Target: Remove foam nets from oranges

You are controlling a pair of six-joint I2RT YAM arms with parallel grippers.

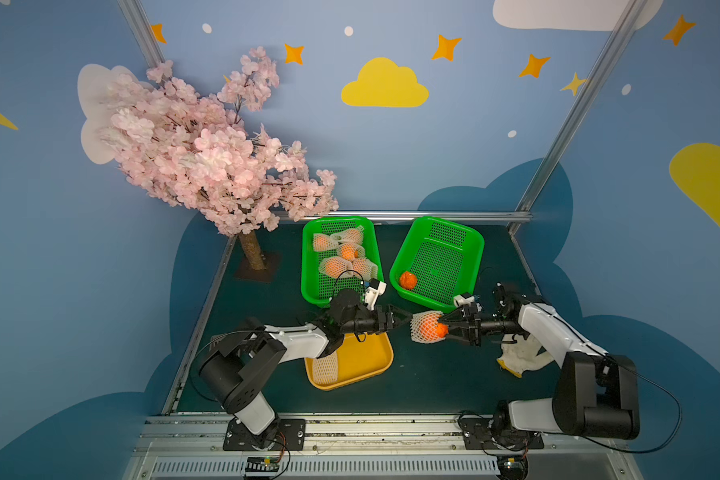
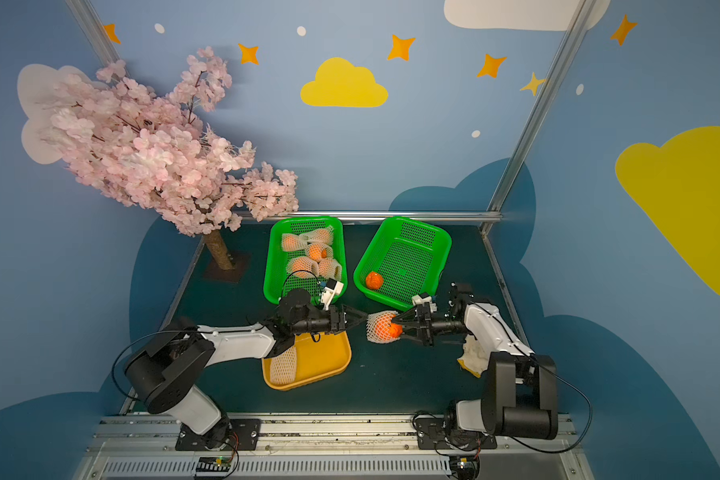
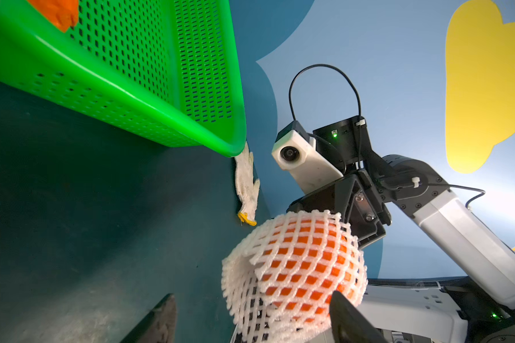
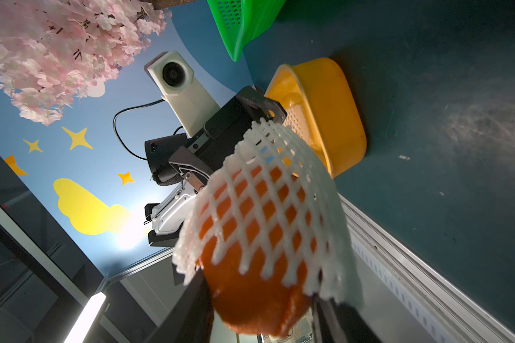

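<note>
An orange in a white foam net (image 1: 428,326) is held in the air between the arms by my right gripper, shut on the orange's bare end; the net covers the rest, its loose end toward the left. My left gripper is open, facing the netted orange from the left, with its fingertips short of it in the top views. The left green basket (image 1: 305,264) holds several netted oranges; the right green basket (image 1: 448,264) holds one bare orange (image 1: 407,280). A yellow tray (image 1: 360,364) holds white netting (image 1: 325,368).
A white glove (image 1: 528,352) lies under the right arm. An artificial blossom tree (image 1: 252,248) stands at the back left. The dark table (image 1: 416,376) is clear at front centre and right of the tray.
</note>
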